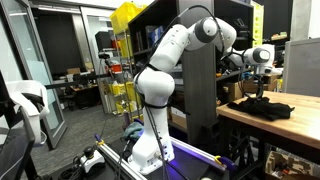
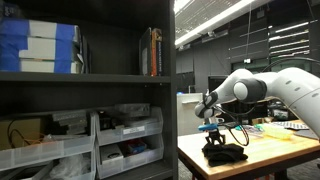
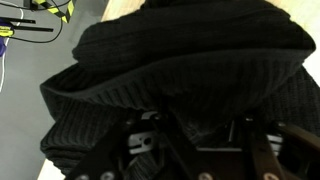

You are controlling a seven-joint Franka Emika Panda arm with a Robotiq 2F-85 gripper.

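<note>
A black ribbed knit cloth (image 3: 190, 75) lies bunched and folded on the wooden table (image 1: 290, 130). It nearly fills the wrist view, and a thick fold crosses its middle. In exterior view 1 the cloth (image 1: 262, 107) is a dark heap close to the table's front edge. My gripper (image 1: 262, 92) points down right over that heap, its fingers at or against the fabric. From the wrist, the dark gripper blends into the black cloth at the bottom. Whether any fabric sits between the fingertips does not show clearly.
A dark shelf unit (image 2: 90, 85) with bins and boxes stands beside the table. Bare wood shows around the cloth, and the table edge drops to the floor (image 3: 70, 60) at the wrist view's left. Small items (image 2: 275, 130) lie farther along the table.
</note>
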